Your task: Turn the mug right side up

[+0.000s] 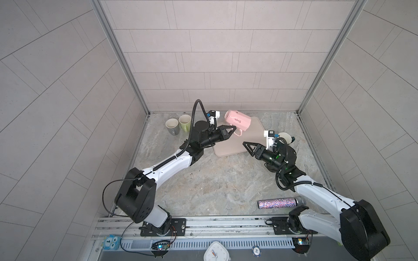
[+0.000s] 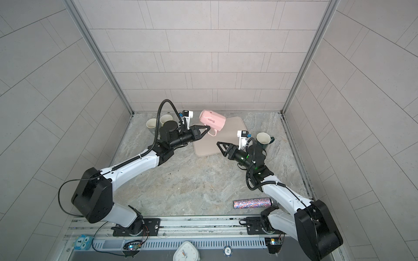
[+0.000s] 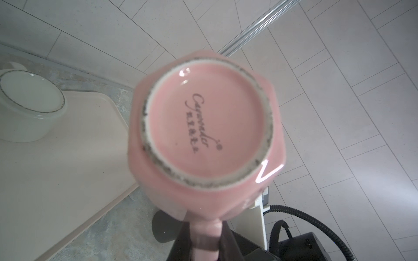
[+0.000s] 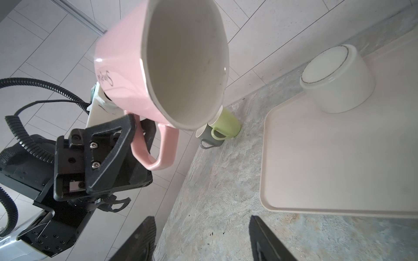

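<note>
The pink mug point(image 1: 238, 120) is up in the air over the tray, lying tilted on its side. Its handle point(image 4: 169, 148) hangs downward, and my left gripper point(image 1: 234, 129) is shut on that handle. The left wrist view faces the mug's round base point(image 3: 208, 124); the right wrist view looks into its open mouth. My right gripper point(image 1: 247, 145) is lower and nearer the front, over the tray's right side. A gap shows between its fingers, with nothing held there.
A white upturned cup point(image 4: 344, 78) rests on the beige tray point(image 1: 226, 152). Green point(image 4: 226, 122) and grey point(image 1: 172, 126) mugs stand at the back left, a dark-handled mug point(image 2: 263, 139) at the right. A glittery bottle point(image 1: 278, 203) lies at the front. The middle counter is clear.
</note>
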